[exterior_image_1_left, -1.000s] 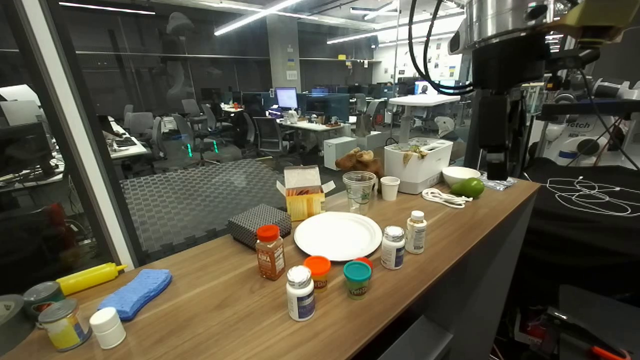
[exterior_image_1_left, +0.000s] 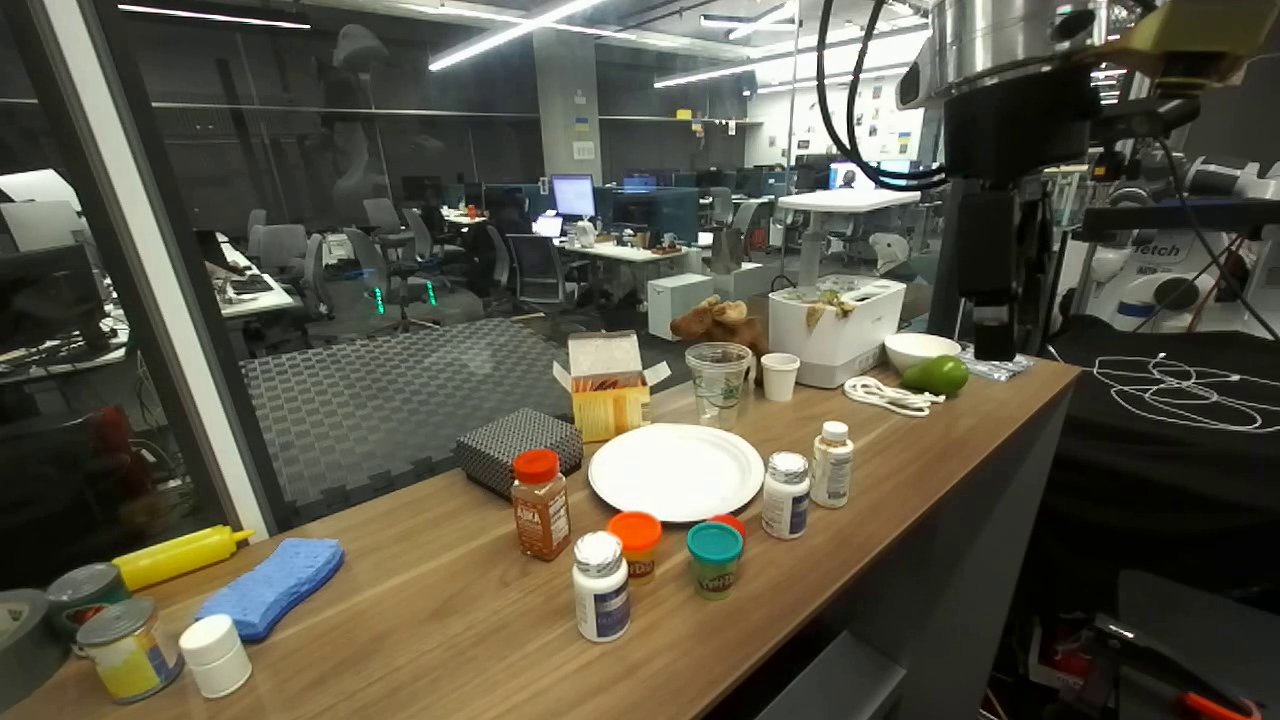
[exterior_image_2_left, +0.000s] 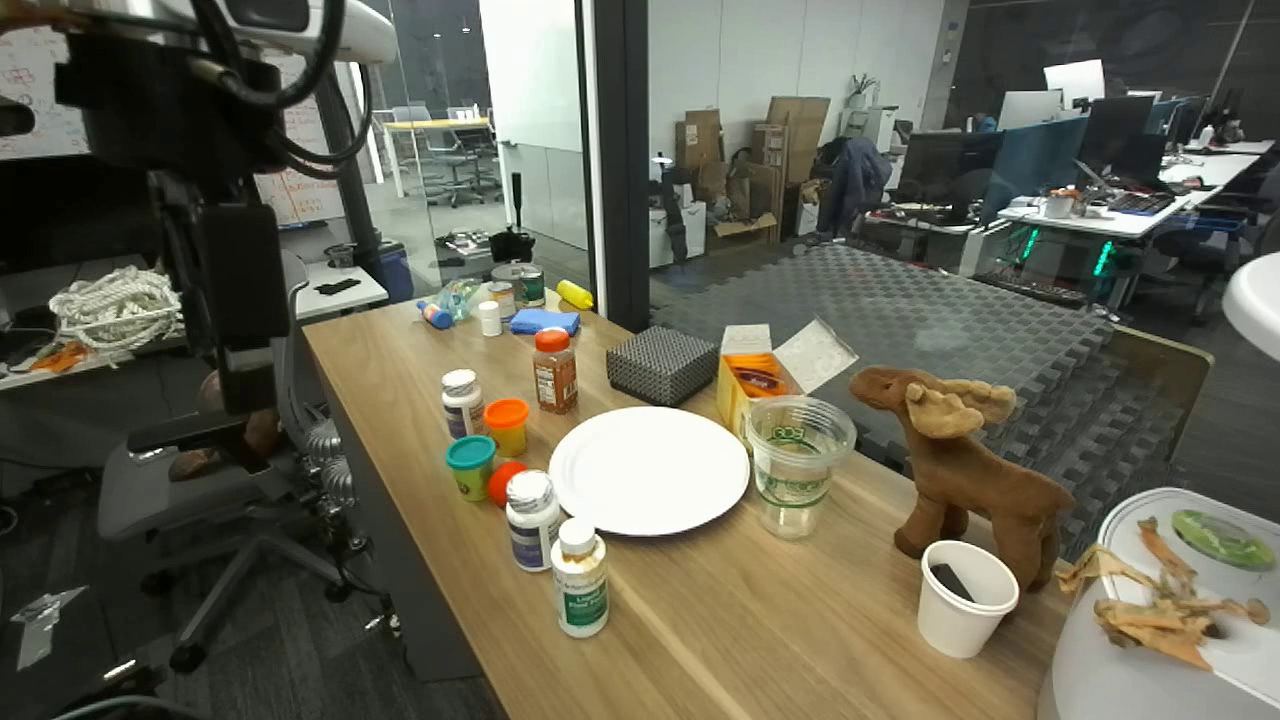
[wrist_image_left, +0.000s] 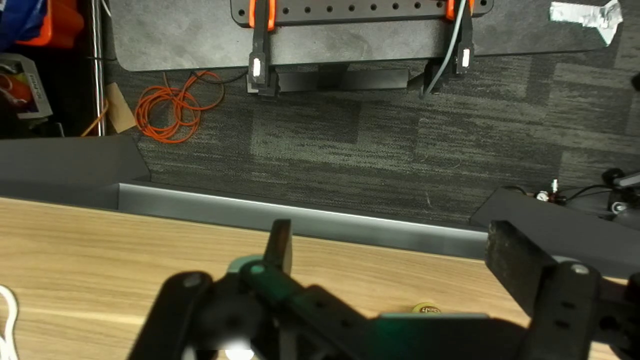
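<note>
My gripper is open, its two black fingers (wrist_image_left: 279, 246) wide apart with nothing between them. Seen from outside, the gripper (exterior_image_1_left: 993, 330) hangs well above the table, off its front edge. On the wooden table a white plate (exterior_image_1_left: 675, 472) lies empty. Around its near side stand a teal-lidded tub (exterior_image_2_left: 471, 466), an orange-lidded tub (exterior_image_2_left: 506, 426), a red-capped spice jar (exterior_image_1_left: 541, 505) and several white bottles, among them a green-labelled one (exterior_image_2_left: 581, 582). A red round thing (exterior_image_2_left: 505, 482) sits partly hidden between the tubs and a bottle.
A black mesh box (exterior_image_2_left: 662, 364), an opened yellow carton (exterior_image_2_left: 753, 382), a clear cup (exterior_image_2_left: 794, 468), a plush moose (exterior_image_2_left: 978, 468) and a white paper cup (exterior_image_2_left: 963, 596) line the back. A blue sponge (exterior_image_1_left: 274, 586) lies beside cans at one end. Bare tabletop separates the sponge from the jar.
</note>
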